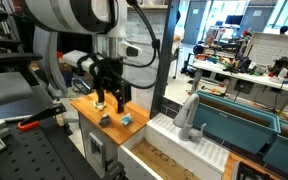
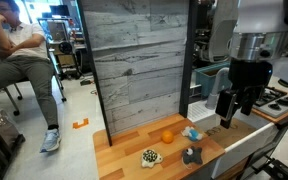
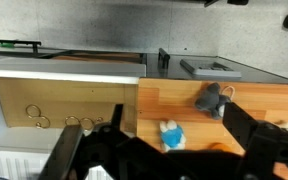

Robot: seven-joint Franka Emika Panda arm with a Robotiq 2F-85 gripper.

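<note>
Several small toys lie on the wooden counter (image 2: 124,150). They are a grey toy (image 3: 214,99), a blue-and-white one (image 3: 171,133), an orange one (image 2: 168,136) and a pale patterned one (image 2: 150,158). My gripper (image 1: 102,90) hangs above the counter in exterior view 1, pointing down. In exterior view 2 the gripper (image 2: 246,102) appears at the right, in the foreground. Its fingers stand wide apart in the wrist view, with nothing held between them. The blue-and-white toy shows in the gap, below the gripper. Part of the orange toy is hidden by a finger.
A white open drawer (image 1: 174,160) with several rings on its floor adjoins the counter. A grey faucet-like object (image 1: 187,118) stands behind it. Grey wall boards (image 2: 144,70) rise behind the counter. A person (image 2: 24,60) sits far off at the left.
</note>
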